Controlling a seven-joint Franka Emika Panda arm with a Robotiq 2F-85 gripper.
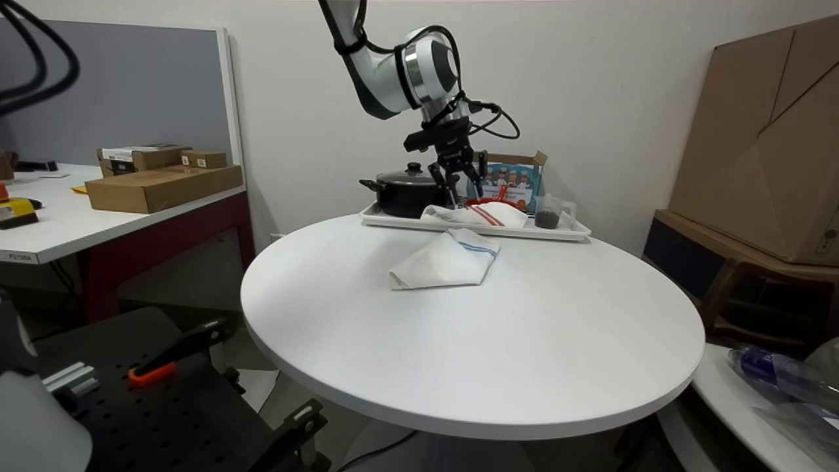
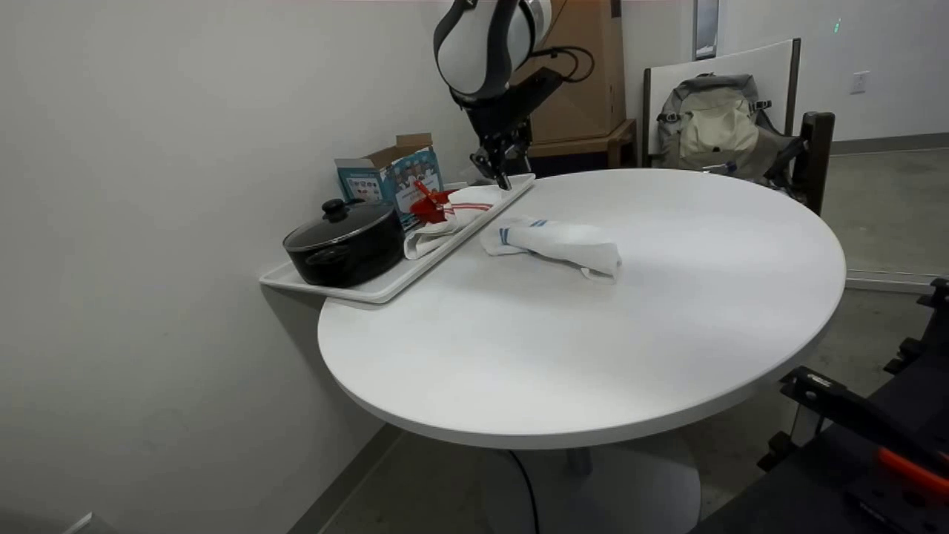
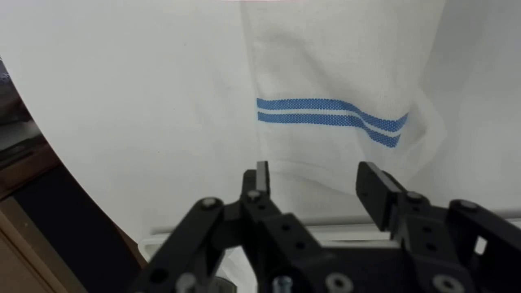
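A white cloth (image 1: 444,263) with blue stripes lies loosely folded on the round white table (image 1: 550,330), just in front of the tray. In the wrist view the striped end of the cloth (image 3: 332,83) shows ahead of the fingers. My gripper is open, its fingers well apart and nothing held between them. Exterior view 1 has the gripper (image 1: 466,200) raised over the tray's front edge, behind the cloth and clear of it.
On the white tray (image 1: 409,223) at the table's back stand a black lidded pot (image 1: 405,195), a red-striped cloth (image 1: 503,214), a red item (image 2: 431,203) and a clear cup (image 1: 548,212). Behind them is a blue box (image 1: 519,177). The table's front is bare.
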